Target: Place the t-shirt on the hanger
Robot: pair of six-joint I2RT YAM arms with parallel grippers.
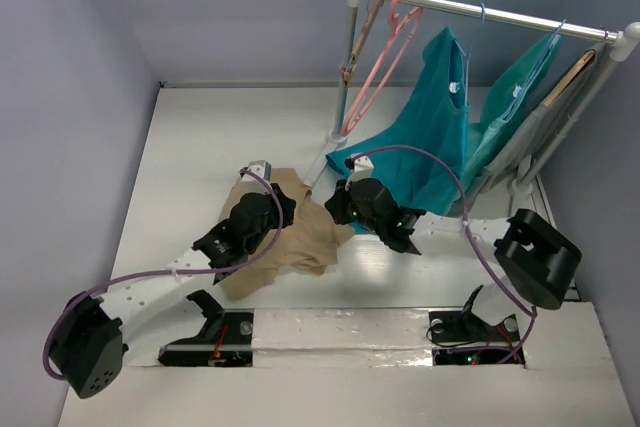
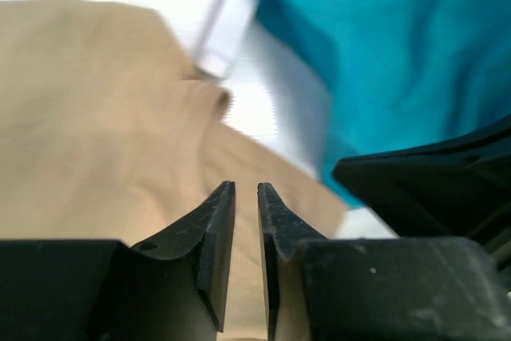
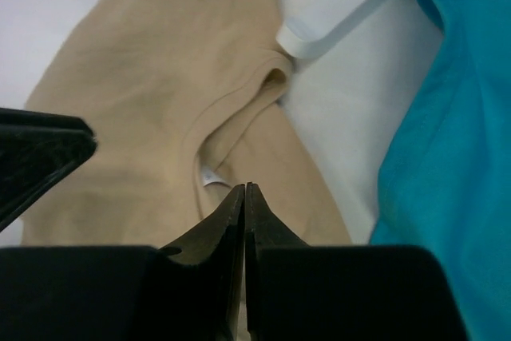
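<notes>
The tan t-shirt (image 1: 305, 237) lies crumpled on the white table, its neckline fold (image 3: 231, 113) showing in the right wrist view. Over the shirt hovers my left gripper (image 1: 291, 205), fingertips slightly apart with only shirt fabric beneath them in the left wrist view. My right gripper (image 1: 335, 202) faces it above the shirt's right edge; its fingertips (image 3: 254, 201) look almost together, nothing visible between them. A pink hanger (image 1: 385, 62) hangs empty at the left of the rail (image 1: 490, 13), with a wooden hanger (image 1: 358, 52) behind it.
Teal garments (image 1: 430, 127) hang from the rail, one draping down onto the table beside my right gripper. A grey garment (image 1: 530, 127) hangs further right. The rack's white foot (image 1: 320, 162) reaches toward the shirt. Table space left of the shirt is clear.
</notes>
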